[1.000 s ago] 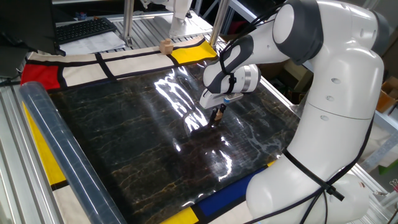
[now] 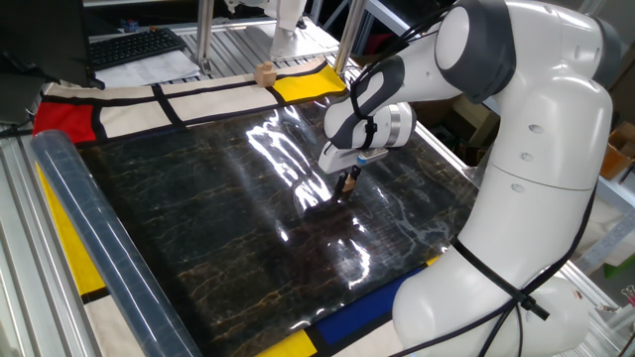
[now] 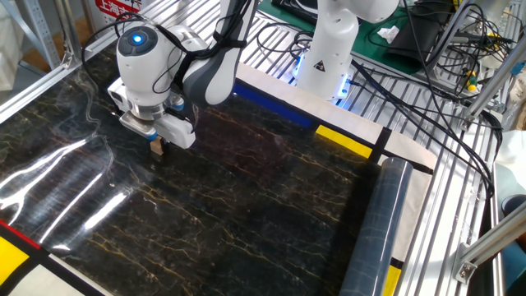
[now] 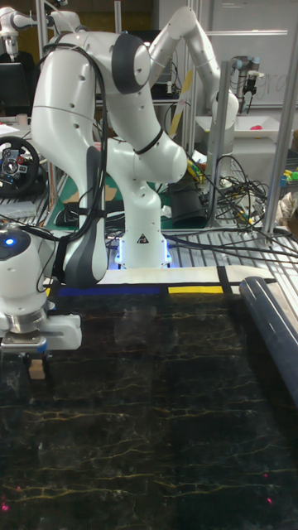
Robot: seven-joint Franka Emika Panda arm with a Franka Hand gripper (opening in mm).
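A small wooden block [image 2: 349, 184] sits between the dark fingers [image 2: 340, 188] of my gripper [image 2: 346, 186], which looks shut on it. The same block [image 3: 157, 146] shows under the white hand in the second exterior view. In the third, the block [image 4: 36, 368] is at the left edge, below the hand. The block's lower end is close to the dark marbled sheet [image 2: 198, 228]; whether it touches is hard to tell.
Another wooden piece [image 2: 265, 73] stands on the coloured cloth's far border, beside a yellow patch [image 2: 310, 84]. A rolled clear sheet [image 2: 109, 238] lies along one side of the table. Most of the dark surface is bare.
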